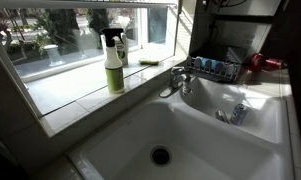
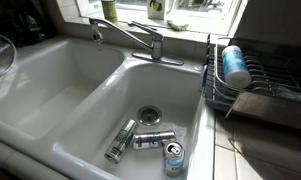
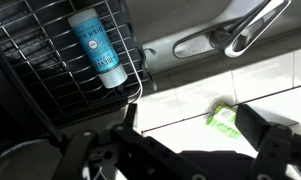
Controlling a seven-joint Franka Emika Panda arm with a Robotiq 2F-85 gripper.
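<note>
In the wrist view my gripper stands open, its dark fingers far apart at the lower edge with nothing between them. A blue-and-white dish soap bottle point(image 3: 98, 48) lies on the black wire rack, up and left of the fingers; exterior view 2 shows the same bottle point(image 2: 235, 66) on its side. Down in the right basin are a standing can point(image 2: 174, 158), a can lying crosswise point(image 2: 155, 139) and another can lying aslant point(image 2: 120, 141). Between the fingers' sides, further off, a green-and-white item point(image 3: 225, 121) rests on the pale tiles.
The faucet point(image 2: 155, 40) rises behind the basins. A spray bottle point(image 1: 113, 65) occupies the windowsill. Beside the right basin, the dish rack point(image 2: 275, 85) sits on the counter. The left basin point(image 1: 195, 150) is empty.
</note>
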